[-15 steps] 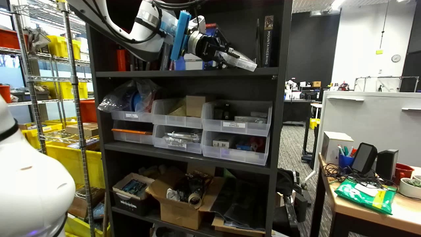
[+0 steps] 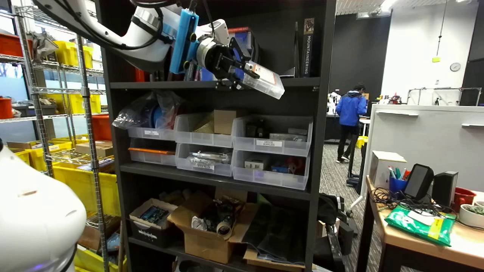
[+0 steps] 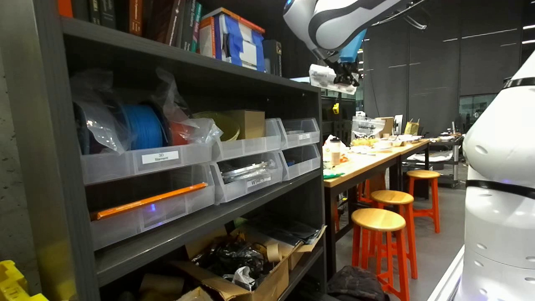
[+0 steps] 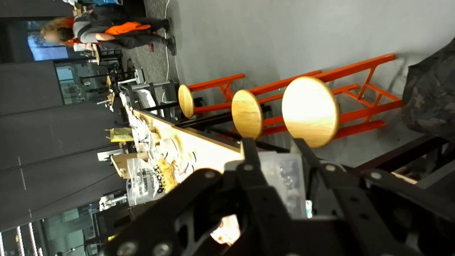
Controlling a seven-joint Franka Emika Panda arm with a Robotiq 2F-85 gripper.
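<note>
A clear plastic box (image 2: 266,82) with small contents is held in my gripper (image 2: 248,74), tilted with its far end down and to the right in exterior view 1. In exterior view 2 the box (image 3: 326,77) hangs in the air beyond the shelf's right end, my gripper (image 3: 346,79) on its right part. The wrist view shows the box (image 4: 284,181) between the two dark fingers; the arm's mechanism hides its lower part.
A dark shelf unit (image 2: 217,176) holds labelled clear bins, such as the office-supplies bin (image 2: 272,144), and books stand on top. Right of it, a wooden desk (image 2: 422,240) carries speakers and cables. Stools (image 3: 378,220) stand by a long table (image 3: 346,173).
My gripper has moved left in exterior view 1 with the box still in it, and the box now tilts more steeply and shows more of its face. A person in blue has appeared in the background.
</note>
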